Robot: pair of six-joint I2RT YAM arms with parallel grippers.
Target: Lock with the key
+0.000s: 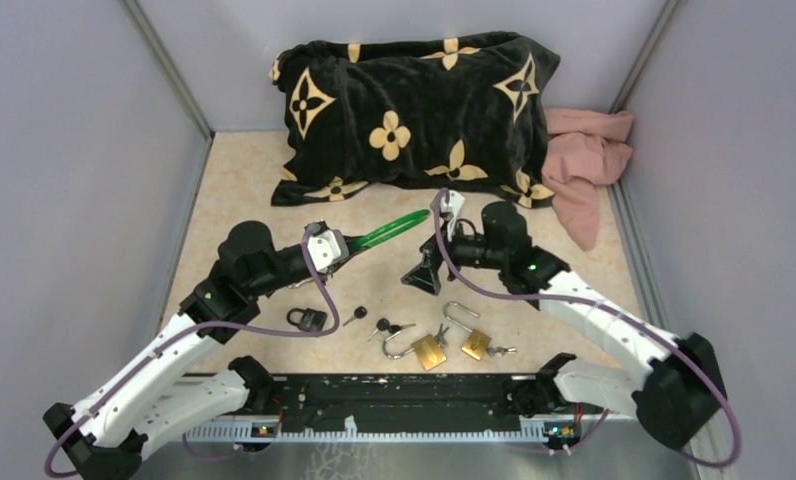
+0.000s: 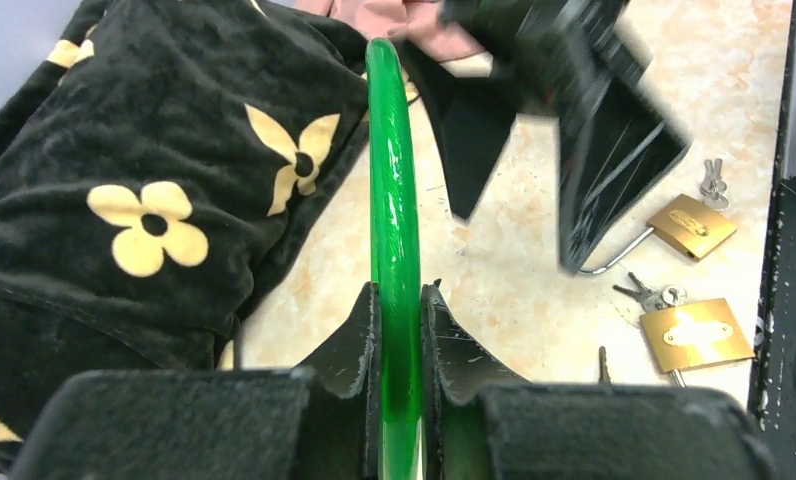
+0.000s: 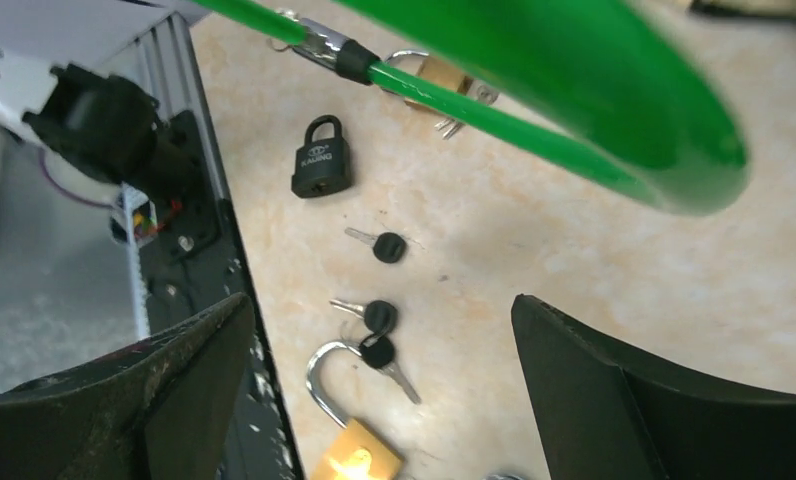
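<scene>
A green cable lock [image 2: 394, 190] is held between the fingers of my left gripper [image 1: 362, 242]. In the right wrist view the loop's silver lock body [image 3: 324, 42] has a dark end piece, and the cable [image 3: 574, 90] crosses the top of the picture. My right gripper is open wide, with nothing between its fingers. In the top view it stands to the right of the green loop, apart from it. The left arm hides the lock body from above.
On the table lie a black padlock [image 1: 307, 319], loose black-headed keys [image 3: 387, 246], and brass padlocks [image 1: 430, 352] with open shackles and small keys [image 1: 502, 350]. Another brass padlock [image 3: 439, 80] shows in the right wrist view. A black patterned cloth [image 1: 414, 110] and a pink cloth [image 1: 579, 170] lie behind.
</scene>
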